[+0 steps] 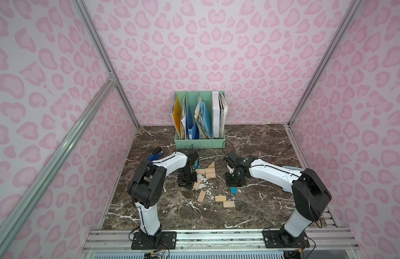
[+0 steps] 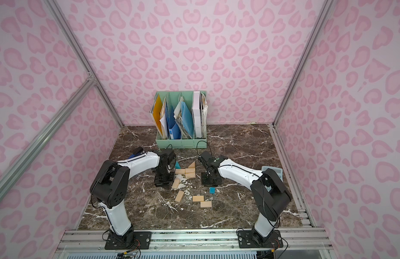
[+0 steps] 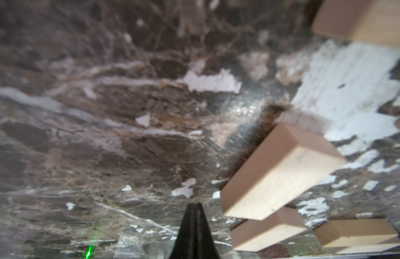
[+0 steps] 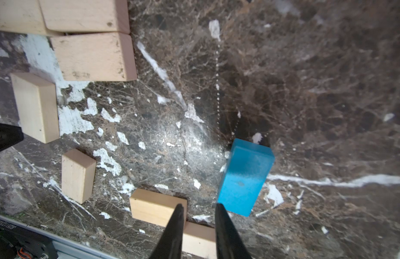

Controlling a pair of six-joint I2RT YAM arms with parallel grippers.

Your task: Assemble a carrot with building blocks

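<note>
My left gripper is shut with nothing between its fingers. A plain wooden block [image 3: 277, 172] lies just right of its tips in the left wrist view, outside the fingers. Beyond it are another wooden block [image 3: 266, 228] and two staggered ones. My right gripper stands open, its gap empty. Close to its tips lies a blue block [image 4: 245, 177] on the tabletop. In the top left view, several wooden blocks [image 1: 210, 175] are grouped between the arms, with a wooden triangle [image 1: 212, 164] behind them. A teal piece [image 2: 177, 165] is partly hidden by the left arm.
A green file holder [image 1: 200, 143] full of folders stands at the back. Two staggered wooden blocks [image 1: 220, 198] lie toward the front. A dark blue object [image 1: 155, 154] sits behind the left arm, and a pale container [image 2: 273, 171] lies at right. Front tabletop is largely clear.
</note>
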